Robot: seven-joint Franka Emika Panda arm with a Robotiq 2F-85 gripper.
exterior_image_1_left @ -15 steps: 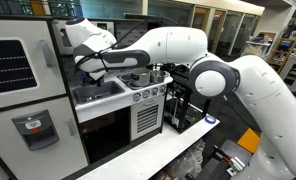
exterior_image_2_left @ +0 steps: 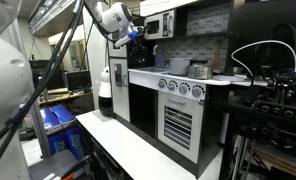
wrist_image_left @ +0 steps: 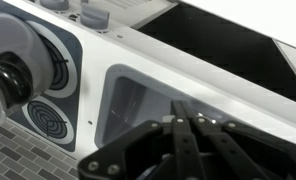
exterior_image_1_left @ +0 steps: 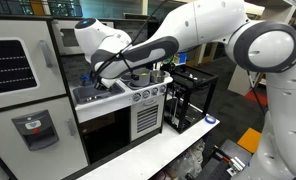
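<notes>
The gripper is shut over the toy kitchen's sink in the wrist view, with nothing visible between its fingers. Part of the grey sink basin (wrist_image_left: 128, 103) shows beside and below the fingertips; the rest is hidden behind the gripper. In exterior view 1 the white arm (exterior_image_1_left: 153, 55) reaches across the counter to the sink (exterior_image_1_left: 100, 92), and the gripper there is small and dark, hard to make out. From exterior view 2, the arm's far end (exterior_image_2_left: 116, 22) is high at the left end of the kitchen.
A stove burner (wrist_image_left: 47, 120) lies left of the sink, near a grey rounded pot (wrist_image_left: 8, 60). Control knobs (wrist_image_left: 95, 17) line the counter's front. Pots (exterior_image_2_left: 200, 69) stand on the stove. A white fridge (exterior_image_1_left: 48, 140) adjoins the sink; the white tabletop in front has clear room.
The arm's elbow has swung up and to the right in exterior view 1. Its wrist end has moved slightly right and lower, remaining near the sink.
</notes>
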